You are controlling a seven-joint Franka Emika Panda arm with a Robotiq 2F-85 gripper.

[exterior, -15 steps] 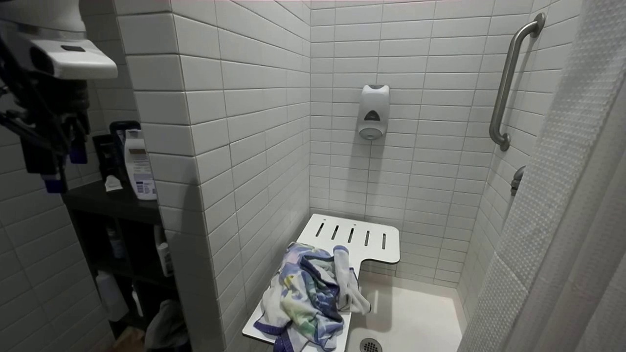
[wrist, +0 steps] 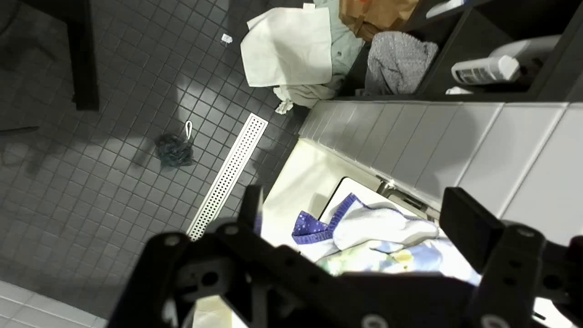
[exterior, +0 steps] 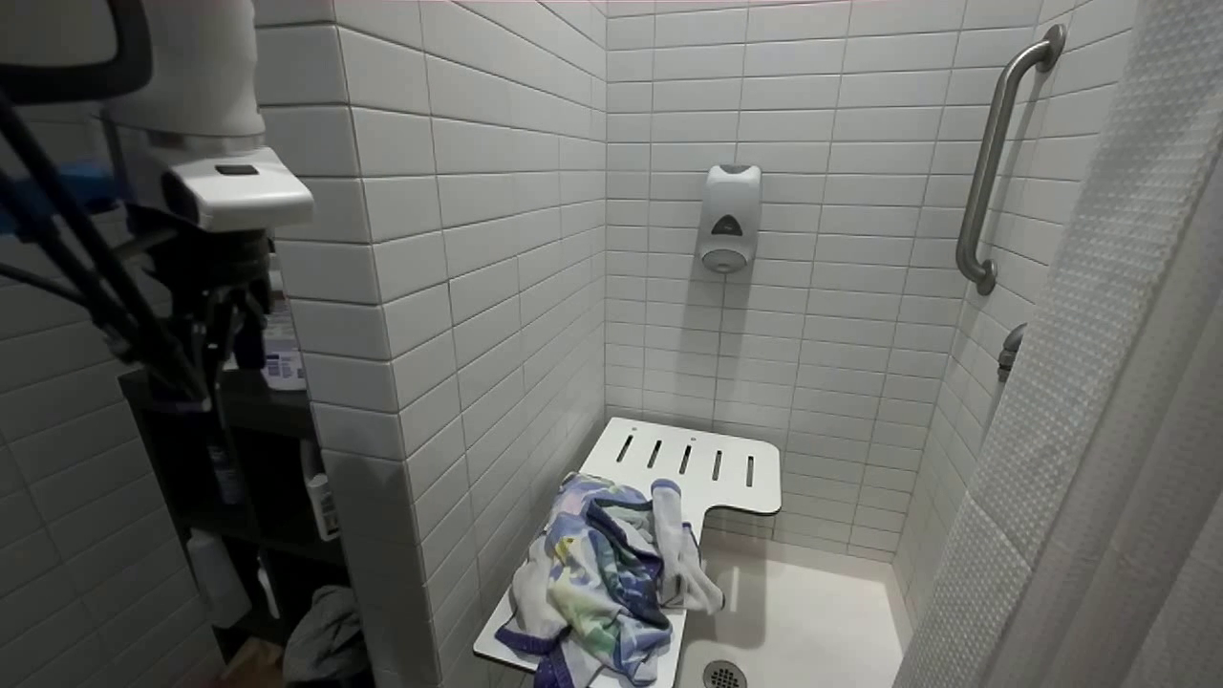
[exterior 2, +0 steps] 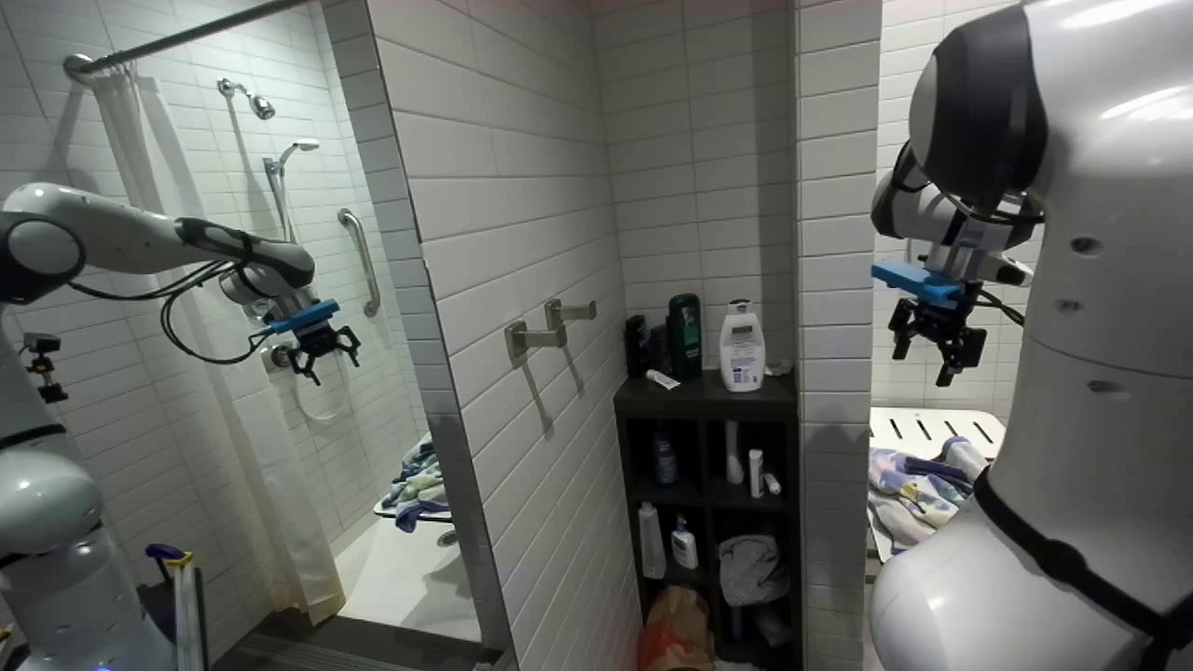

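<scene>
A crumpled towel (exterior: pixel 602 573), patterned in blue, white and yellow-green with purple edging, lies on the white slotted shower seat (exterior: pixel 751 495). My gripper (exterior 2: pixel 937 356) hangs above the seat and towel, clear of both. In the wrist view the gripper is open, its black fingers (wrist: pixel 464 227) wide apart with nothing held between them. Part of the towel (wrist: pixel 382 227) shows well below that gap; the gripper's body hides the rest. In exterior view 1 the arm's end is dark and blurred at the left.
A tiled partition wall (exterior: pixel 378 287) stands between the arm and the shower seat in exterior view 1. The dark shelf (exterior 2: pixel 710 404) carries several bottles. A grab bar (exterior: pixel 995 161) and curtain (exterior: pixel 1066 459) flank the right side. The tiled floor (wrist: pixel 136 202) holds a small dark mesh puff (wrist: pixel 175 149).
In exterior view 1 the arm's end has moved right and down, towards the partition wall, and now covers some bottles on the shelf. The towel and seat look unchanged.
</scene>
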